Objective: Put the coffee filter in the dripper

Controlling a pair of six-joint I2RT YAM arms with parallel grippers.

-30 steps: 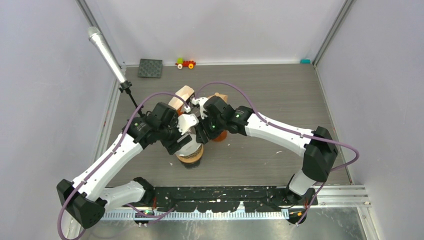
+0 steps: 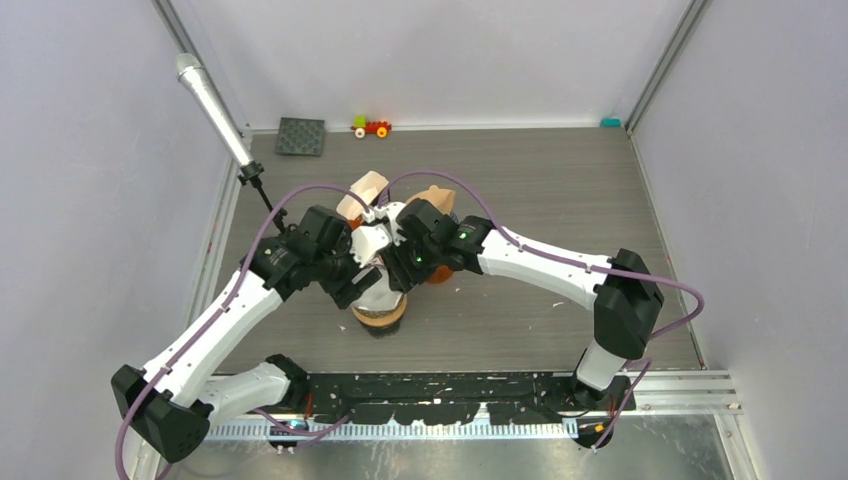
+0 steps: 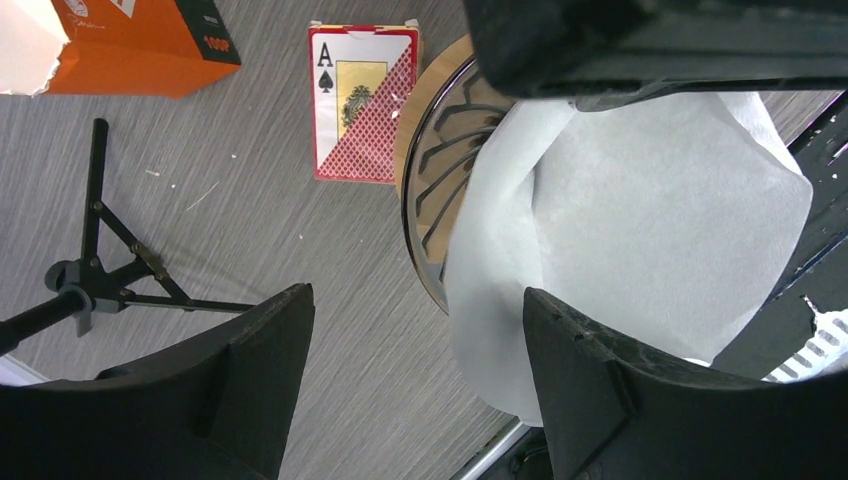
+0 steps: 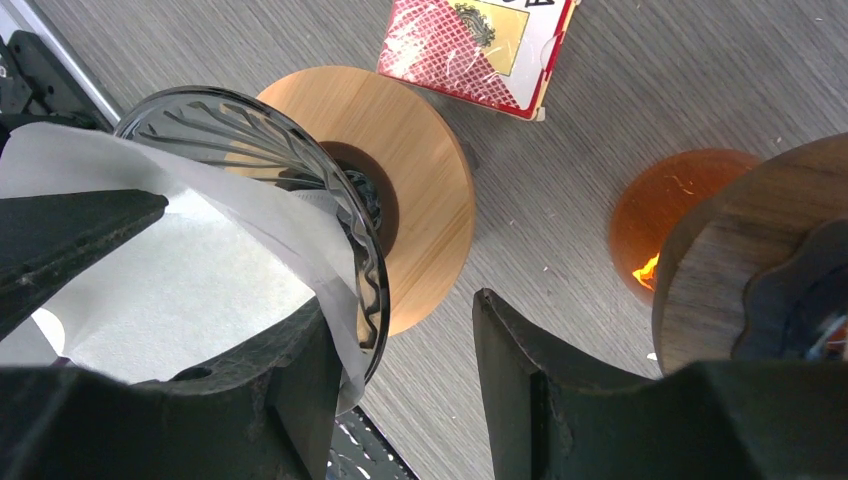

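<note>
The white paper coffee filter (image 3: 660, 220) is spread open over the clear ribbed dripper (image 3: 433, 185), which stands on a round wooden collar (image 4: 430, 220). In the left wrist view my left gripper is open; the filter's folded side reaches in beside its right finger (image 3: 580, 370). My right gripper is at the dripper's rim, its left finger (image 4: 305, 370) against the paper wall and the other finger outside. A gap shows between those fingers, but whether they pinch the paper is unclear. The filter's lower part is hidden.
A card box (image 3: 365, 105) lies beside the dripper. Near it stand an orange package (image 3: 145, 45) and an orange glass item with a wooden top (image 4: 760, 250). A black tripod leg (image 3: 95, 190) is at the left. The right side of the table (image 2: 560, 200) is clear.
My right gripper has shifted slightly left and toward the front, closer over the filter, and the filter's right edge looks changed. The left arm has barely moved.
</note>
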